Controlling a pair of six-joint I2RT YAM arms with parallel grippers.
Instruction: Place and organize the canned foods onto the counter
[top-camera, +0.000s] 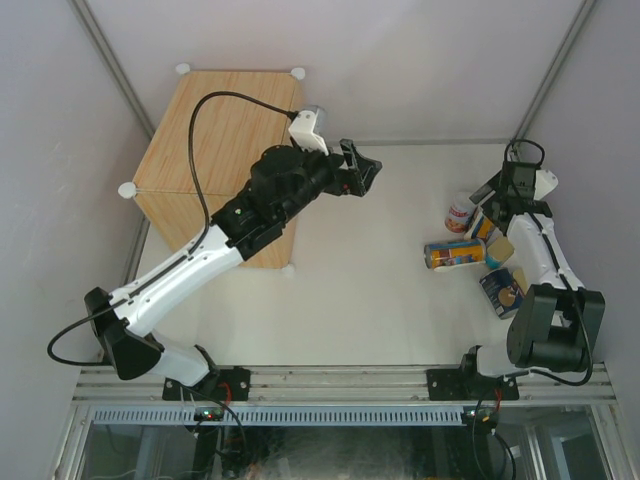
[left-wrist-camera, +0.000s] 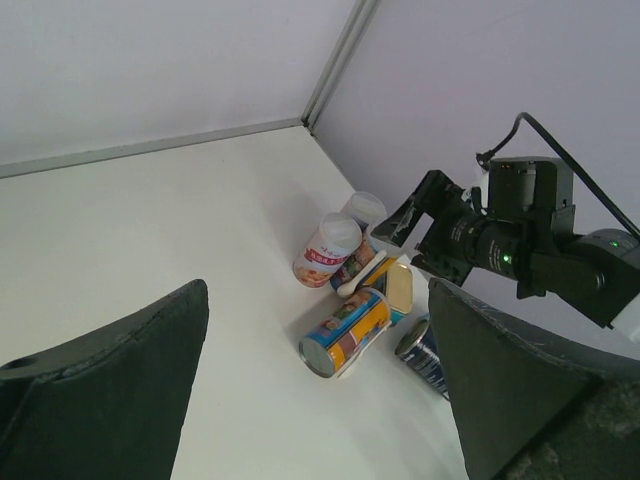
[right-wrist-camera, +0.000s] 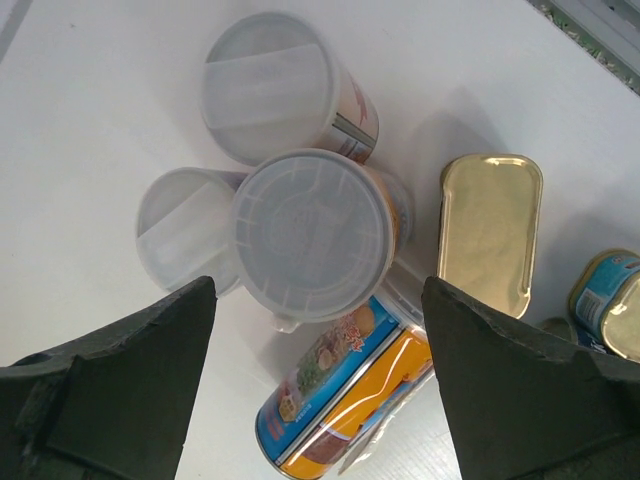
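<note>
Canned foods cluster on the right of the white surface: a red-white can (top-camera: 459, 212), a lying blue-orange can (top-camera: 454, 254) and a dark blue can (top-camera: 501, 292). In the right wrist view, lidded cans (right-wrist-camera: 305, 225) stand beside a flat gold tin (right-wrist-camera: 488, 225). My right gripper (top-camera: 495, 200) is over this cluster, open, its fingers framing the cans below with none clearly gripped. My left gripper (top-camera: 360, 170) is open and empty in mid-air near the wooden counter, facing the cans in the left wrist view.
The wooden counter (top-camera: 218, 108) stands at the back left. The middle of the white surface (top-camera: 370, 280) is clear. Walls border the back and right.
</note>
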